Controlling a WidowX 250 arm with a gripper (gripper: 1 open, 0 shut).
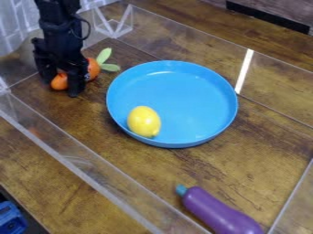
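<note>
My black gripper (60,71) hangs at the upper left, its open fingers over and around an orange carrot (90,69) with green leaves (109,67). The gripper hides part of the carrot, and I cannot tell whether the fingers touch it. A blue plate (196,101) in the middle holds a yellow lemon-like toy (143,121) near its lower left. A purple eggplant (218,210) lies at the lower right.
Clear low walls border the wooden surface (73,174) on the left and along the bottom. A blue object (7,218) shows at the lower left corner. The wood right of the plate is clear.
</note>
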